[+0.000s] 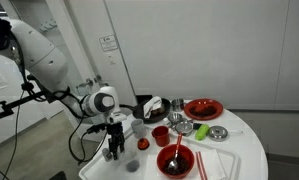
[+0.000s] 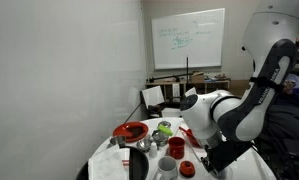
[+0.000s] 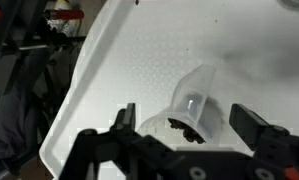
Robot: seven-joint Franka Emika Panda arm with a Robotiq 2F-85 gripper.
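In the wrist view a clear, see-through cup (image 3: 193, 92) appears to lie tilted on the white table, with something dark near its lower end. My gripper is open above it; one finger (image 3: 122, 118) is to the left of the cup and the other to the right. Nothing is held. Exterior view 1 has the gripper (image 1: 114, 148) low over the table's left end. From the other side, the arm (image 2: 226, 120) hides much of that area.
Near the gripper are a small red object (image 1: 143, 143) and a white mug (image 1: 138, 128). Further right stand a red bowl (image 1: 175, 160), a red cup (image 1: 160, 134) and a white tray (image 1: 215, 163). A red plate (image 1: 203, 109) lies at the back. The table's edge (image 3: 77, 88) runs close to the cup.
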